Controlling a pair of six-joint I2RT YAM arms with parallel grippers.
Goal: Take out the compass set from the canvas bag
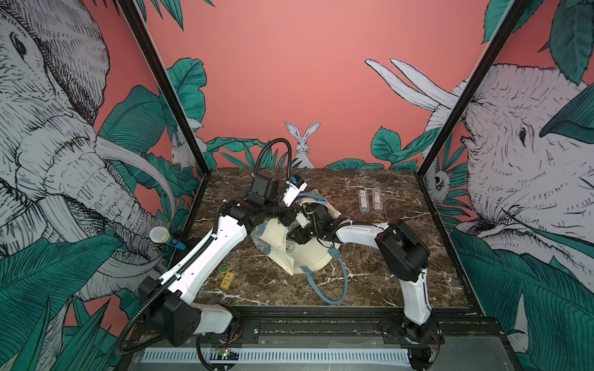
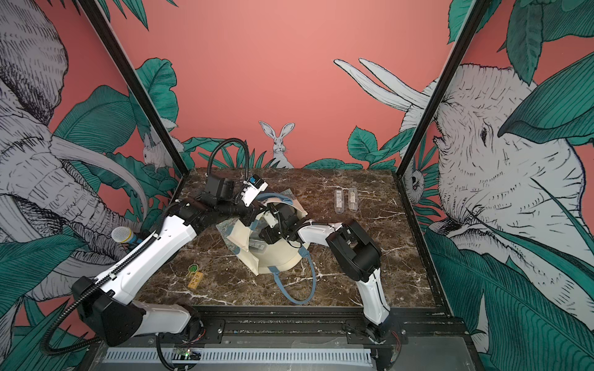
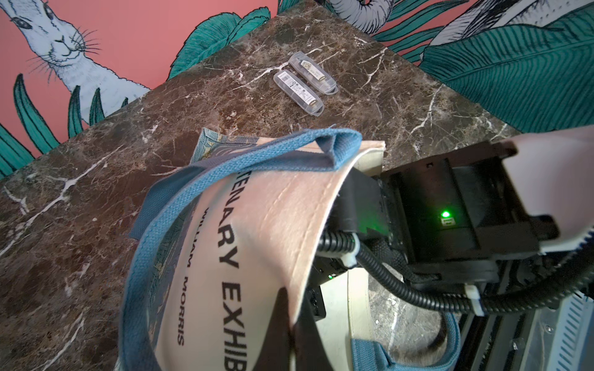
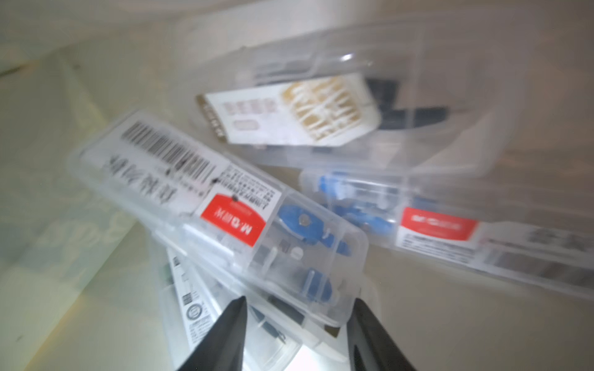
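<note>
The cream canvas bag (image 1: 312, 256) lies with its mouth facing the front of the table. My left gripper is shut on the bag's rim, which runs down between its fingers. Inside the bag, my right gripper is part open. The lower corner of a clear compass set case (image 4: 290, 228) with a red and white label shows just beyond and between its fingertips; contact cannot be told. More clear cases lie around it: one with a gold-and-white label (image 4: 290, 111), a red-labelled case (image 4: 445, 228), and another partly underneath (image 4: 191, 303).
Two clear cases (image 1: 370, 201) lie side by side at the back right of the table. A small yellow block (image 1: 227, 280) sits at the front left. The bag's blue strap (image 1: 341, 284) loops out towards the front. The table's right side is mostly clear.
</note>
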